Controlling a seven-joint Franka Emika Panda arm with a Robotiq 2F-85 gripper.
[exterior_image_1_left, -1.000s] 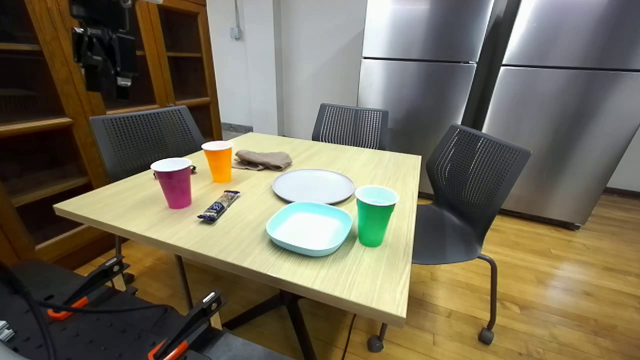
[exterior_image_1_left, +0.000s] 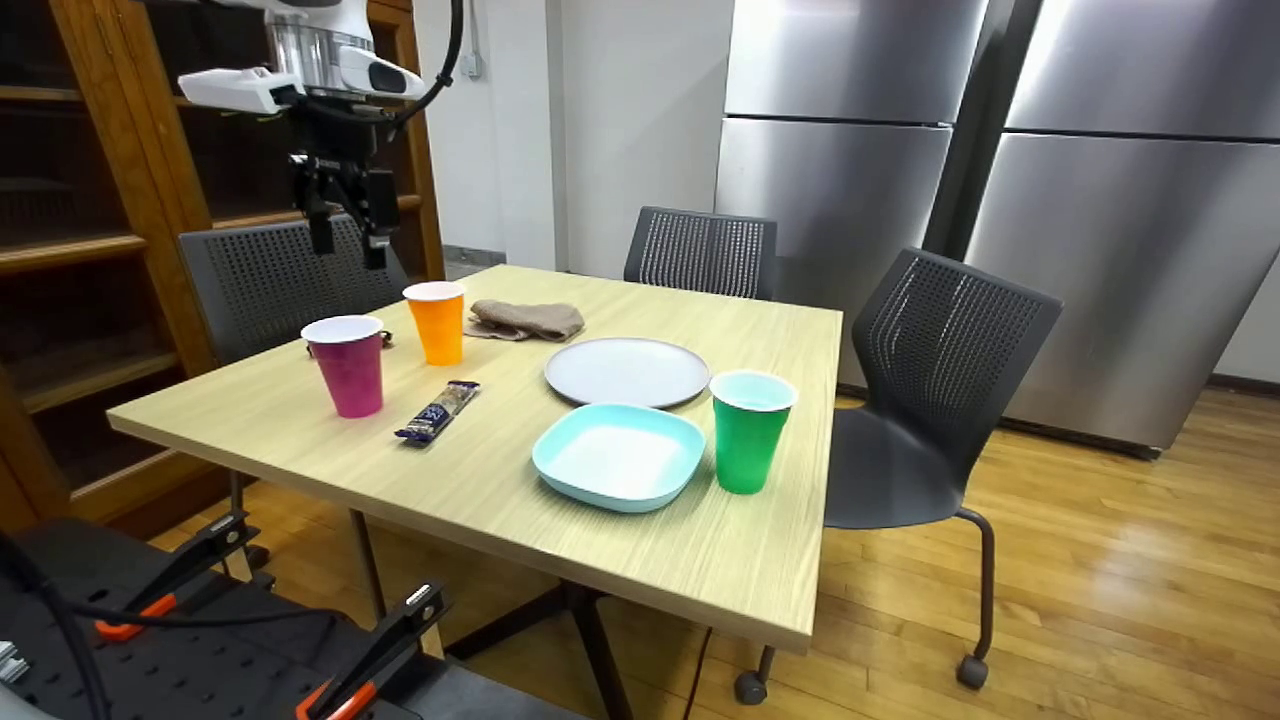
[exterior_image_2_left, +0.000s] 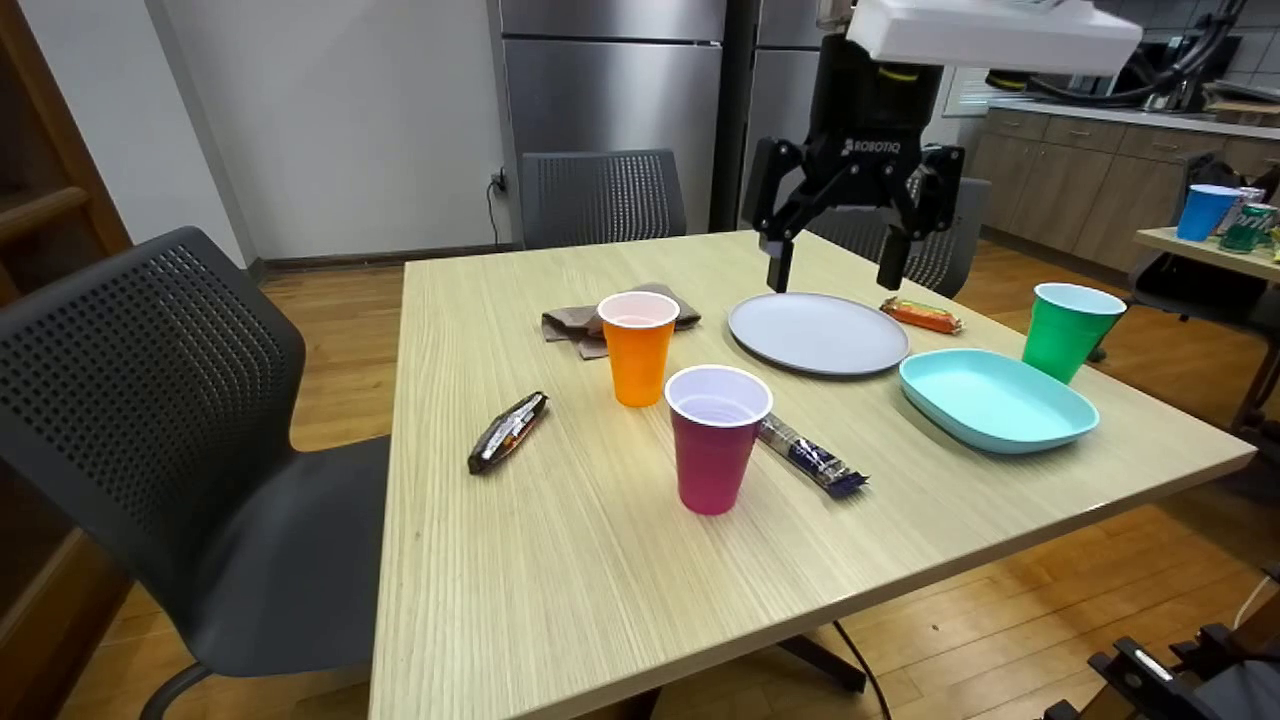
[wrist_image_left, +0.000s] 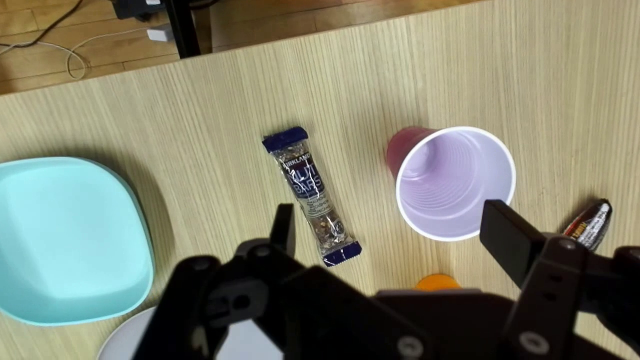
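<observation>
High above the table, my gripper (exterior_image_2_left: 836, 270) is open and empty, its two fingers spread wide. Below it in the wrist view are a nut bar (wrist_image_left: 312, 198) in a clear and dark blue wrapper, lying flat, and a maroon cup (wrist_image_left: 405, 147) with a pale lilac inside, standing upright. An orange cup (exterior_image_2_left: 639, 360) stands behind the maroon one; in the wrist view the gripper body hides most of it. A small dark-wrapped snack (exterior_image_2_left: 506, 432) lies at the left, and an orange-wrapped bar (exterior_image_2_left: 921, 316) beyond the plate.
A turquoise square dish (exterior_image_1_left: 618, 460), a round grey plate (exterior_image_1_left: 626, 371) and a green cup (exterior_image_1_left: 746, 444) are grouped at one side. Behind the orange cup lies a crumpled brown cloth (exterior_image_1_left: 528, 319). Chairs surround the table, whose front strip is clear.
In exterior view 1, the gripper has moved right and lower in the picture, nearer the tabletop, and more of the arm now shows. Objects on the table have stayed put.
</observation>
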